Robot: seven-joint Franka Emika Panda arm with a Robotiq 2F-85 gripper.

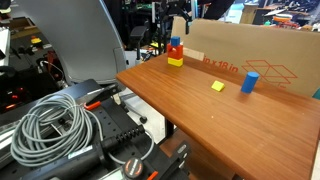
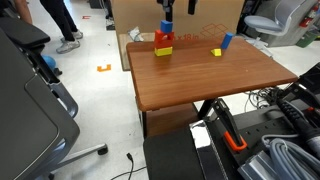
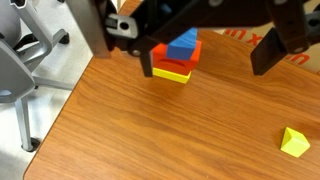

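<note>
A stack stands at the far left of the table in exterior view 1: a yellow block (image 1: pixel 175 62) at the bottom, a red block (image 1: pixel 175 53) on it, and a blue block (image 1: pixel 175 42) on top. Just above the stack, my gripper (image 1: pixel 176 22) hangs with its fingers wide apart, holding nothing. The wrist view has the blue block (image 3: pixel 183 46) between the fingers' directions, nearer the left finger (image 3: pixel 143 52); the right finger (image 3: pixel 280 45) is well clear. Parts of the stack's top are hidden by the gripper there.
A small yellow wedge (image 1: pixel 218 86) and a blue cylinder (image 1: pixel 250 82) stand apart on the wooden table (image 1: pixel 205 115). A cardboard sheet (image 1: pixel 275 55) rises along the back edge. The front of the table is bare.
</note>
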